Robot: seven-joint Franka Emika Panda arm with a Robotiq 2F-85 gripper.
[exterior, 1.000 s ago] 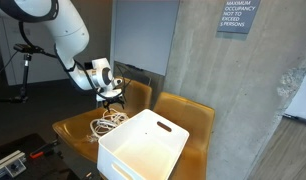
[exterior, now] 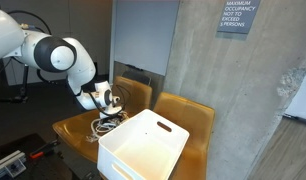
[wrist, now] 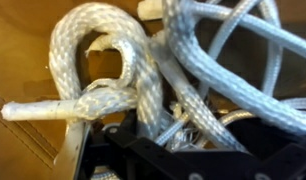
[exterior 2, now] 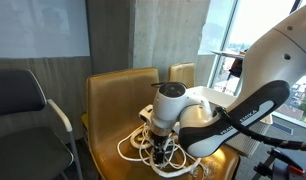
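A pile of white braided rope [exterior: 106, 125] lies on the tan leather chair seat [exterior: 75, 128]. My gripper is lowered into the pile and open. In the wrist view, loops of the rope [wrist: 233, 88] cross above and between the dark fingers, and one cut end pokes out at left. Exterior view 2 has the gripper [exterior 2: 163, 150] pointing down among the rope coils [exterior 2: 135, 139]. Its fingertips are partly hidden by rope, so how deep they reach is unclear.
A big white open bin [exterior: 117, 166] stands close by, to the right of the rope; its visible inside looks empty. Tan chair backs [exterior: 188, 118] rise behind it. A grey chair [exterior 2: 31, 125] is at the left in exterior view 2.
Over the last second the arm has come down from above the seat, bringing my gripper into the rope pile. The bin and chairs have stayed put.
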